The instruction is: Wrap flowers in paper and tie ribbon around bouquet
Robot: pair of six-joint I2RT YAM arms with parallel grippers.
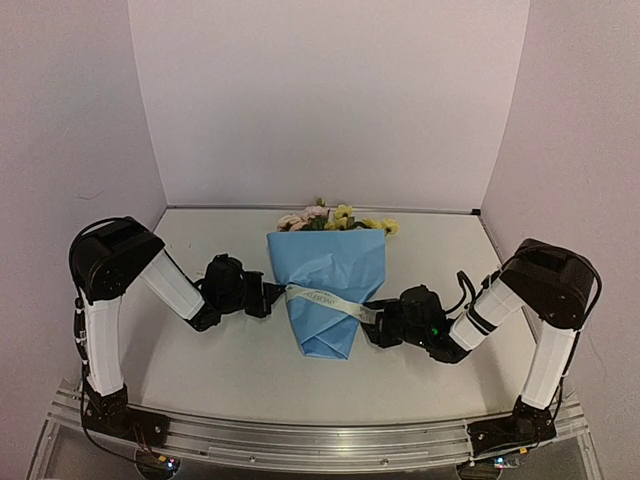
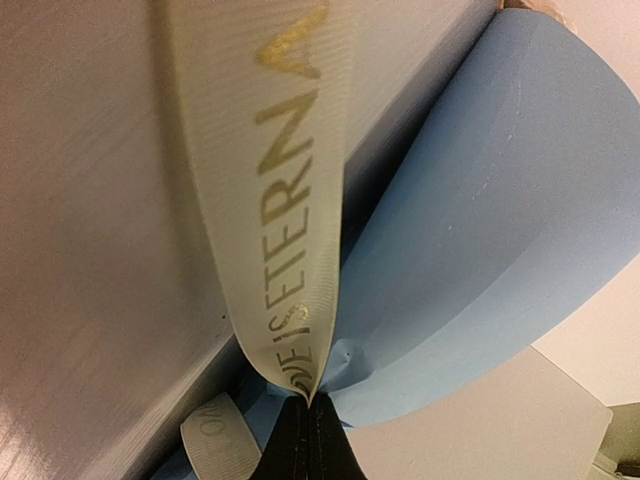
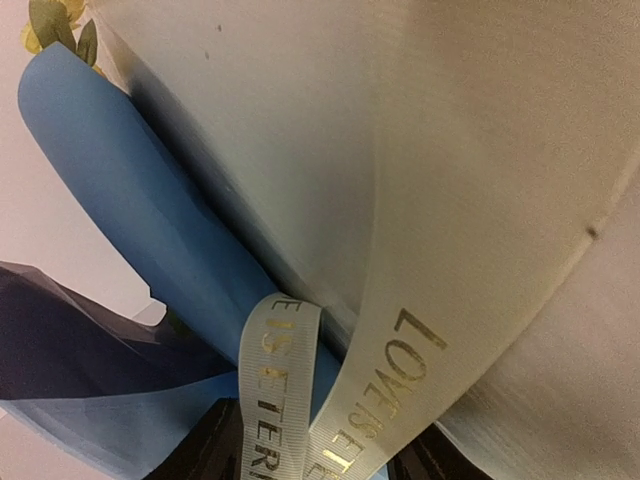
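The bouquet in blue wrapping paper (image 1: 330, 262) lies on the table, with pink and yellow flowers (image 1: 342, 217) at its far end. A cream ribbon with gold lettering (image 1: 322, 298) crosses the front of the wrap. At the bouquet's left edge my left gripper (image 1: 283, 290) is shut on the ribbon, which bunches into its fingertips in the left wrist view. My right gripper (image 1: 369, 318) is at the right edge, fingers apart. In the right wrist view a folded stretch of ribbon (image 3: 275, 375) runs between its open fingers. The ribbon's ends are out of sight.
White table surface (image 1: 235, 370) is free in front of and beside the bouquet. A white wall (image 1: 330, 100) rises behind, with side walls left and right. A metal rail (image 1: 310, 435) runs along the front edge.
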